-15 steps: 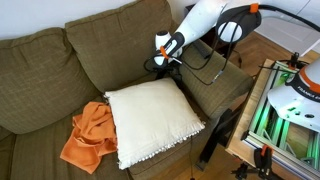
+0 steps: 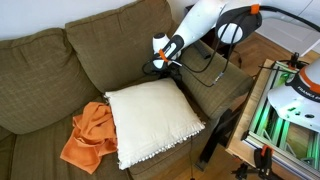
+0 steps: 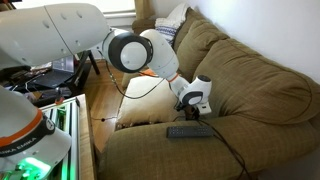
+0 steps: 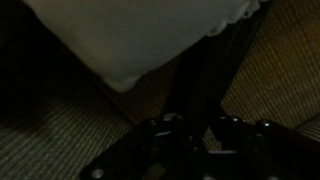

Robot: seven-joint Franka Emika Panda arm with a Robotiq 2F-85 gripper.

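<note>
At the back of the sofa seat, beside the right armrest, my gripper (image 2: 165, 68) points down behind the far corner of a large cream pillow (image 2: 153, 118) with a fringed edge. From the other side, the gripper (image 3: 190, 104) is low between the sofa's back and its armrest. In the wrist view the gripper appears shut, its fingers very dark. A black band (image 4: 232, 45) runs from them toward the upper right. Whether that is a held thing or a shadowed gap, I cannot tell. The pillow (image 4: 125, 35) fills the upper left there.
An orange cloth (image 2: 90, 138) lies left of the pillow. On the near armrest is a dark, flat rectangular object (image 3: 190, 131), close to the gripper. Loose black cable loops hang around the arm. A wooden table (image 2: 250, 145) stands at the right.
Over the last second the arm and gripper have shifted only very slightly, to the left and down. The pillow and orange cloth have stayed put.
</note>
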